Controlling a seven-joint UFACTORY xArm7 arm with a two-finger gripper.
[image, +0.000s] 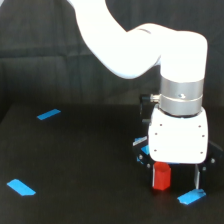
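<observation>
A small red block stands on the dark table at the lower right of the camera view. Right above it is the white hand of my gripper, the block's top visible just below its underside. The fingers are spread well apart, one to the block's right with a dark gap between. On the left, the other finger looks close to the block's side; whether it touches cannot be made out.
Blue strips lie flat on the table: one at the far left, one at the near left, one by the right finger. Another blue patch is mostly hidden behind the hand. The table's left and middle are otherwise clear.
</observation>
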